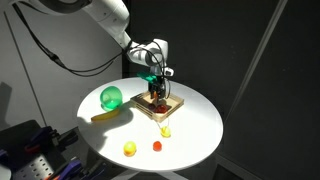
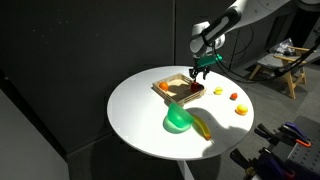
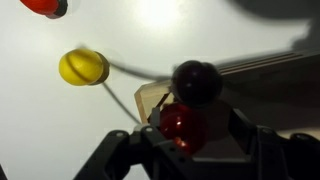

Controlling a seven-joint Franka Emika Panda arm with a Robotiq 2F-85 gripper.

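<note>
My gripper hangs over the near end of the tan box, its fingers apart. In the wrist view a bright red round thing shows between and just beyond its fingers, inside the box's corner. A glossy dark red ball lies just past it, over the box's edge line. Whether the fingers touch either one cannot be told. From the second exterior view the gripper hides part of the dark red thing in the box. An orange item rests in the box's other end.
Outside the box lie a yellow fruit, a red ball and an orange-yellow fruit. A green bowl and a yellow banana are on the other side. The white table's right part is clear.
</note>
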